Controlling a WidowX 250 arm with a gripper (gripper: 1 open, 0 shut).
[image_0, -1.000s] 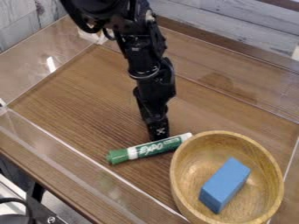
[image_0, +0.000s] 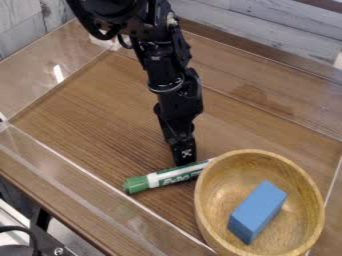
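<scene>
My black gripper (image_0: 181, 148) points down over the wooden table, its dark fingers low, just behind a green and white tube (image_0: 166, 176). The tube lies diagonally beside a round tan bowl (image_0: 222, 220), partly against its left rim. A blue block (image_0: 257, 211) rests inside the bowl. The fingers are dark and overlap in view; the detail of their gap is hard to see.
The wooden table (image_0: 80, 120) is clear on the left and at the back right. A pale wall or ledge runs along the back and left edges.
The gripper has shifted very slightly; the tube and bowl look almost the same, with the tube's position nearly unchanged.
</scene>
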